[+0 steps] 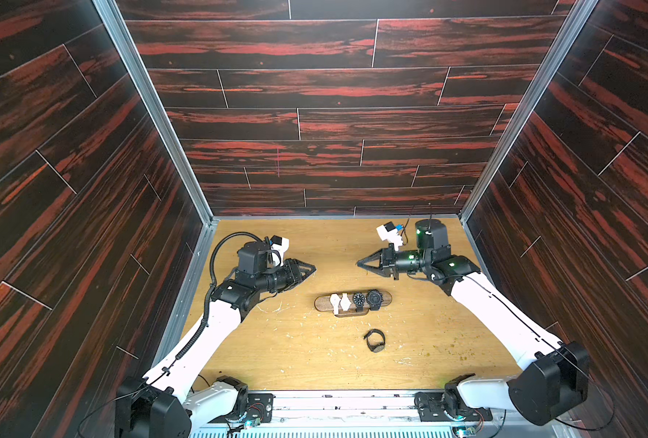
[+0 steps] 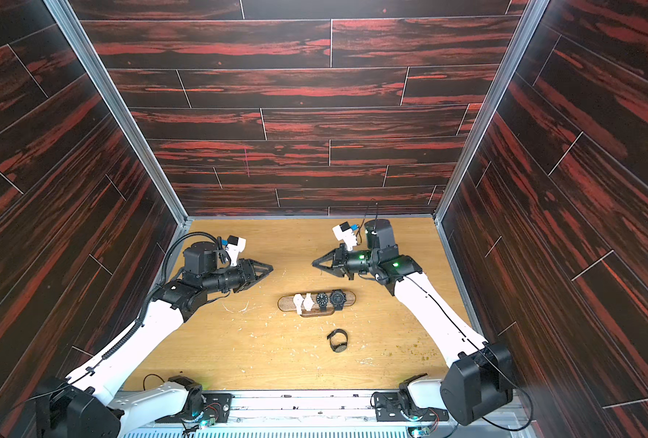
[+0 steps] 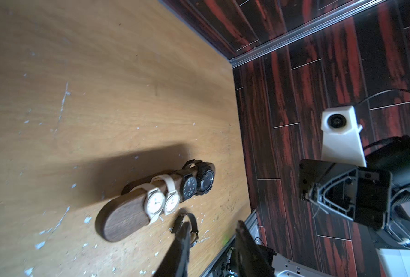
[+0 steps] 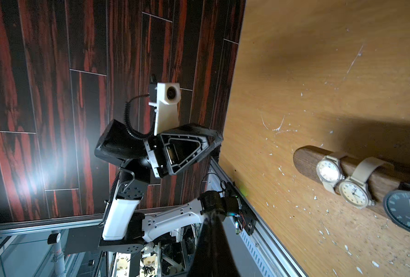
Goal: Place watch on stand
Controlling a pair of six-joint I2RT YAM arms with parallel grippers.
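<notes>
A wooden watch stand (image 1: 323, 302) holds several watches: two cream ones (image 3: 155, 200) and two dark ones (image 3: 188, 187). A black watch (image 1: 375, 340) lies on the table in front of it. My left gripper (image 1: 311, 269) hangs raised behind and left of the stand, its fingertips slightly apart in the left wrist view, nothing between them. My right gripper (image 1: 360, 264) is raised behind the stand, pointing left, shut, with nothing showing between its fingers.
The wooden table (image 2: 287, 241) is clear behind the stand and at both sides, apart from small scraps. Dark panelled walls surround it on the back and sides.
</notes>
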